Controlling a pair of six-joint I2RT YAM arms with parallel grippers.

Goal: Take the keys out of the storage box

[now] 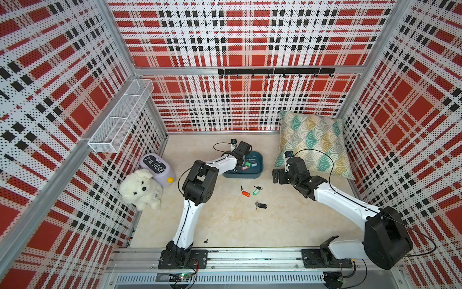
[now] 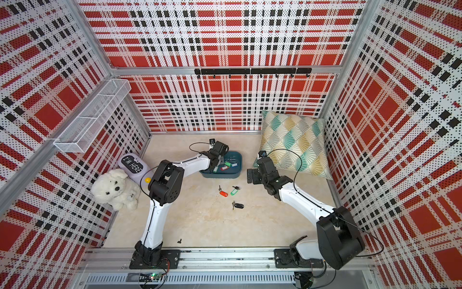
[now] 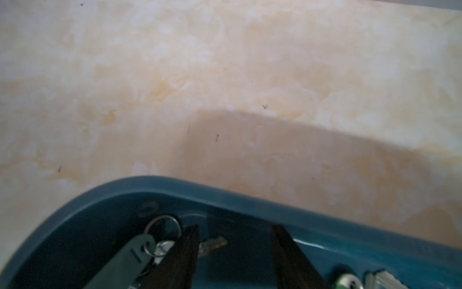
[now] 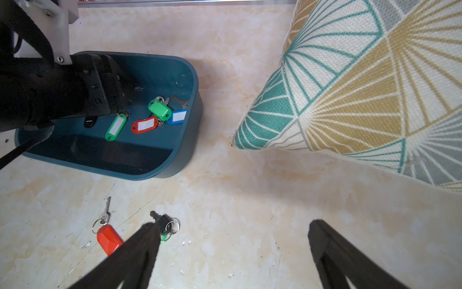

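The dark teal storage box (image 4: 188, 137) holds several tagged keys: a green tag (image 4: 160, 109), a red tag (image 4: 144, 125), a blue tag (image 4: 177, 116) and a longer green tag (image 4: 116, 127), with a black one (image 4: 90, 121) partly behind my left arm. My left gripper reaches down into the box, its fingers parted. Past its left finger shows a grey-green tag (image 3: 118, 267) with a ring and a key (image 3: 211, 246); no hold on it is visible. To the right of the box, my right gripper hangs open and empty over the table.
In front of the box lie a red-tagged key (image 1: 246, 193), a green-tagged key (image 1: 256, 191) and a black fob (image 1: 261, 205). A patterned cushion (image 1: 312, 144) leans at the back right. A white plush dog (image 1: 139, 188) sits at the left. The front table is mostly clear.
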